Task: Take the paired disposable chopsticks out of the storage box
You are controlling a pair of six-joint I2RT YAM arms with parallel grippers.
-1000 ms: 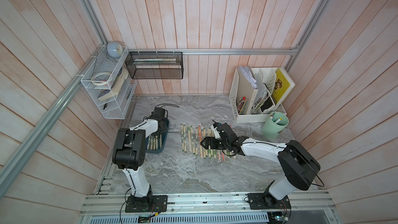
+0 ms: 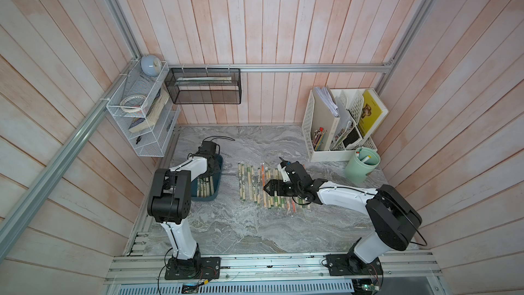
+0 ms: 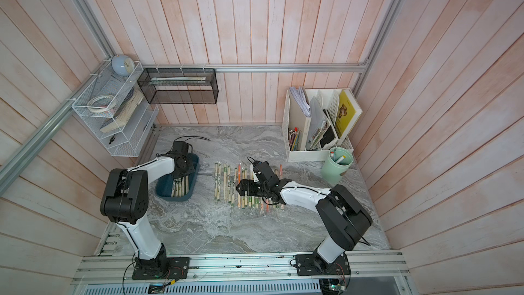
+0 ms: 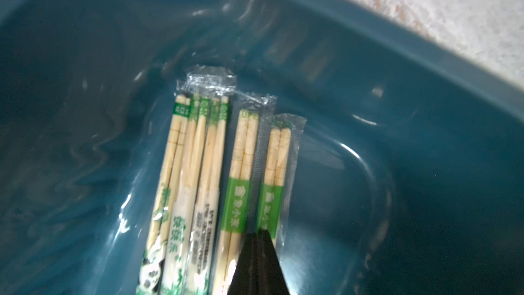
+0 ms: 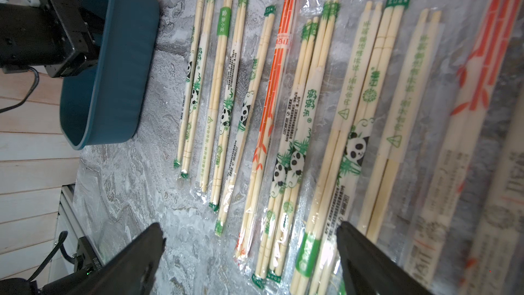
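Inside the blue storage box [image 4: 464,207], several wrapped chopstick pairs lie side by side; the rightmost pair [image 4: 276,158] has a green band. The left gripper is down in the box, its narrow dark fingertips shut together at the lower end of that pair. Nothing shows clearly between them. In the right wrist view, a row of wrapped chopstick pairs [image 5: 297,147] covers the table, some with panda prints and some red. Over that row the right gripper stands wide open, holding nothing.
A white file organizer [image 2: 333,155] and a green cup [image 2: 357,169] with pens stand at the back right. On the back wall hangs a black wire basket [image 2: 204,95]. Bare table lies between the box and the row, and in front of both.
The left arm and the chopsticks inside the box have shifted very slightly. The right arm and the row on the table look unmoved.
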